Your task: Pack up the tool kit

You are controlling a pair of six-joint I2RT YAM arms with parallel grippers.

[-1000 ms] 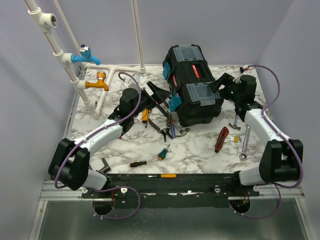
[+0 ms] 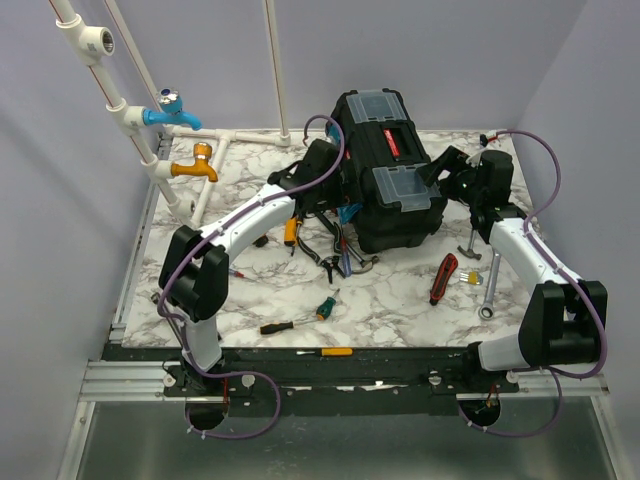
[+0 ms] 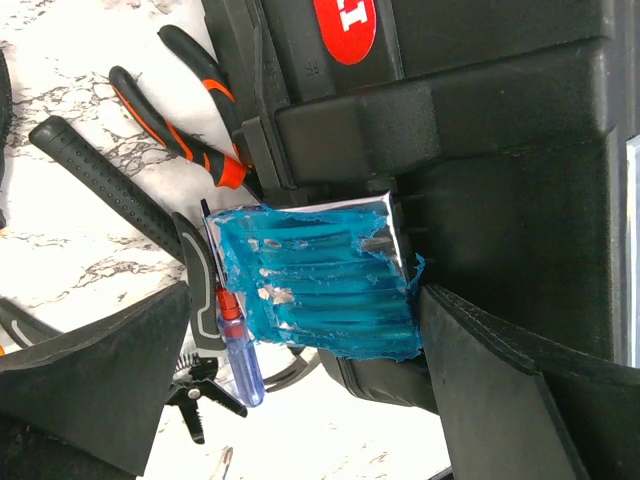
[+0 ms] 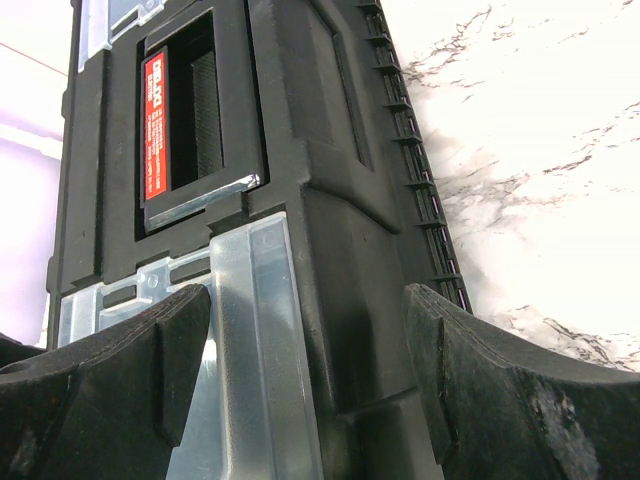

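Note:
A black toolbox (image 2: 372, 143) with clear lid organizers stands closed and slanted at the back of the table. On its front side is a latch wrapped in blue tape (image 3: 318, 278). My left gripper is open in front of that latch, its right finger (image 3: 495, 380) close to the taped edge; contact cannot be told. At the toolbox's right end, my right gripper stands part open above the lid, one finger (image 4: 150, 370) over the clear organizer (image 4: 245, 370) and the other beside the box's side wall. Nothing visible is clamped in it.
Pliers (image 2: 325, 262), a hammer (image 2: 362, 265) and screwdrivers (image 2: 324, 308) lie left and front of the box. A red utility knife (image 2: 443, 279), brush (image 2: 466, 277) and wrench (image 2: 490, 285) lie at right. Pipes with taps (image 2: 205, 160) rise at back left.
My left arm has swung right and toward the back, bringing its open gripper from beside the pliers up to the toolbox's front side. The right arm and the toolbox look unmoved.

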